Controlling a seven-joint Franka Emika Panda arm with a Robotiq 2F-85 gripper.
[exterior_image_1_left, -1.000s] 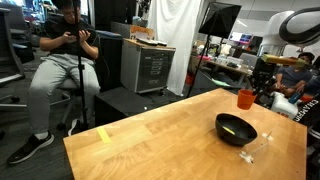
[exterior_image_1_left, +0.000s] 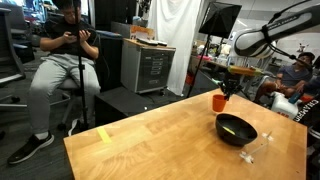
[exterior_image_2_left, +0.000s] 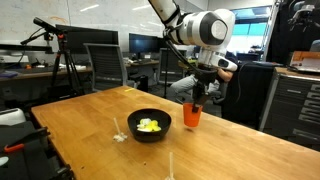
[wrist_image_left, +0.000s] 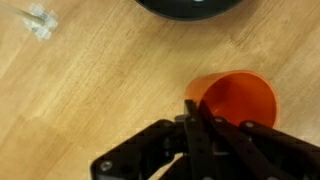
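An orange cup (wrist_image_left: 242, 97) shows in the wrist view with its mouth facing the camera, and my gripper is shut on its near rim. In exterior view 2 the cup (exterior_image_2_left: 191, 115) is upright beside the black bowl, under the gripper (exterior_image_2_left: 197, 99). Whether its base touches the table is hard to tell. Exterior view 1 has the cup (exterior_image_1_left: 219, 102) behind the bowl, at the end of the arm. The black bowl (exterior_image_1_left: 236, 130) stands on the wooden table; yellow and whitish items (exterior_image_2_left: 150, 126) lie inside it.
Near the bowl stands a thin stick on a clear base (wrist_image_left: 41, 24), and another pale stick (exterior_image_2_left: 170, 168) is at the front in exterior view 2. The wooden table (exterior_image_1_left: 150, 150) is broadly clear on the left in exterior view 1. A person (exterior_image_1_left: 65, 65) sits beyond it.
In exterior view 1 the cup and gripper have moved left across the back of the bowl and a little lower. The bowl has stayed in place.
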